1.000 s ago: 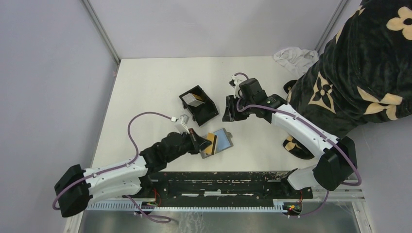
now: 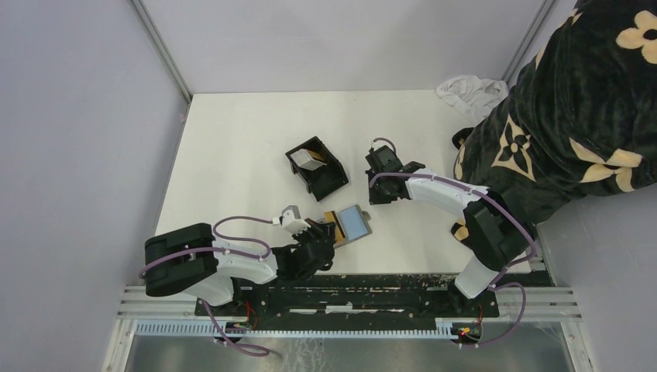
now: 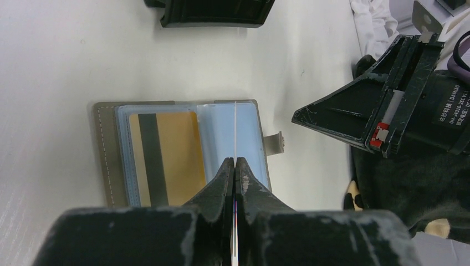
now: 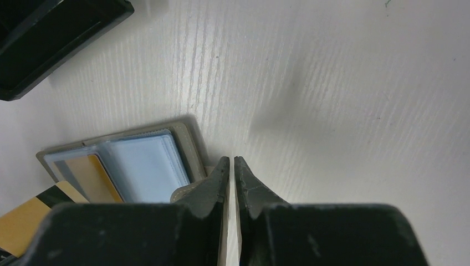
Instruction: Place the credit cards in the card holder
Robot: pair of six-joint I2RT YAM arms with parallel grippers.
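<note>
The grey card holder [image 3: 108, 160] lies open on the table with clear bluish pockets. A gold card with a dark stripe [image 3: 180, 152] sits in one pocket. Shut on another card [image 3: 235, 130], seen edge-on as a thin line, my left gripper is above the holder. That gold, dark-striped card [image 4: 25, 221] also shows at the lower left of the right wrist view. My right gripper is shut beside the holder's tab [image 4: 191, 188], with only a narrow gap and nothing visible between its fingertips.
A black open box [image 2: 329, 178] with cards inside stands behind the holder. A white cloth [image 2: 471, 97] lies at the back right, and a dark patterned cover [image 2: 558, 132] fills the right side. The table's left side is clear.
The left arm has drawn in, its elbow moving up and right, and its gripper sits a little nearer the front edge. My right gripper has come slightly toward the front and right.
</note>
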